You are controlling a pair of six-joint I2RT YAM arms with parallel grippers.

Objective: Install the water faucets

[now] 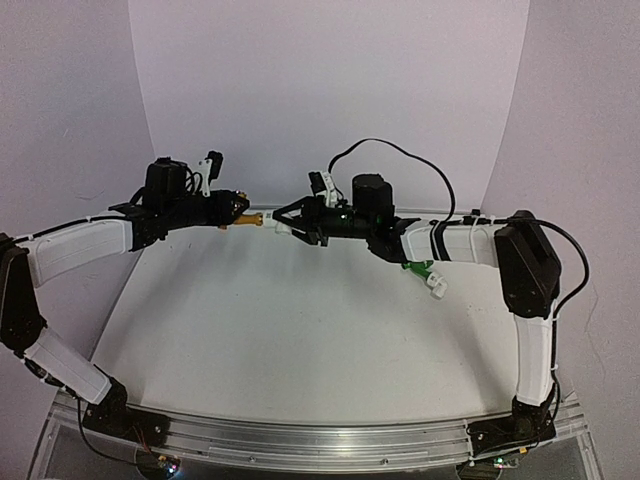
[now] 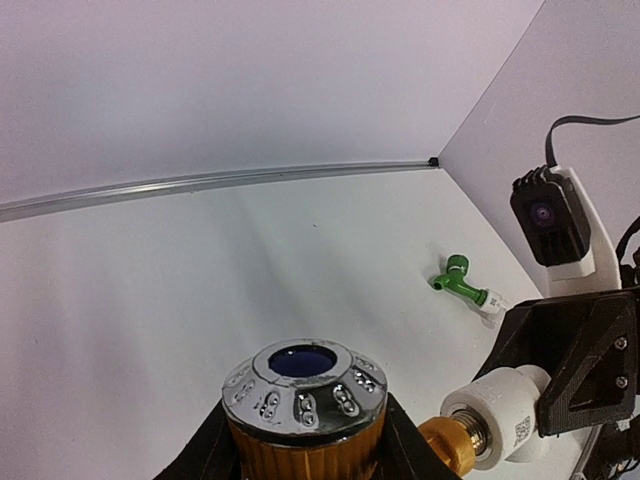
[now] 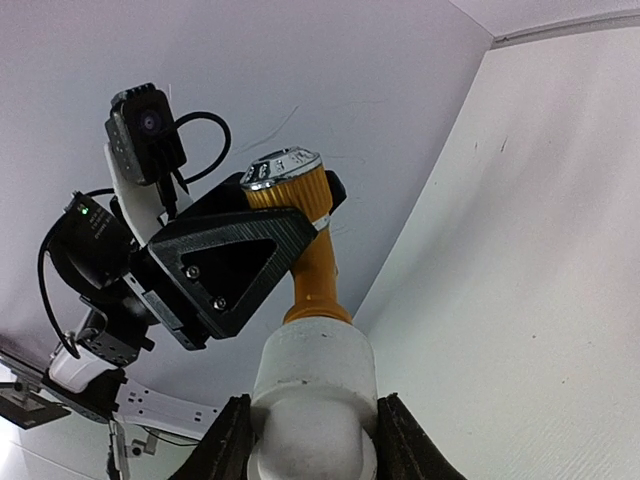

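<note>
An orange faucet (image 1: pixel 247 218) with a silver cap (image 2: pixel 305 392) is held at its head by my left gripper (image 1: pixel 240 207), shut on it. Facing it from the right, my right gripper (image 1: pixel 288 219) is shut on a white connector (image 3: pixel 315 365). The faucet's orange end meets the connector's mouth, and silver thread shows inside that mouth in the left wrist view. How deeply they are engaged cannot be told. Both parts are clear of the table in midair. A green faucet (image 2: pixel 458 281) with a white end (image 2: pixel 491 302) lies on the table at the right.
The white table (image 1: pixel 290 340) is bare across its middle and front. A metal rail (image 1: pixel 320 440) runs along the front edge, and walls close in the back and sides. A black cable (image 1: pixel 405 152) loops above the right arm.
</note>
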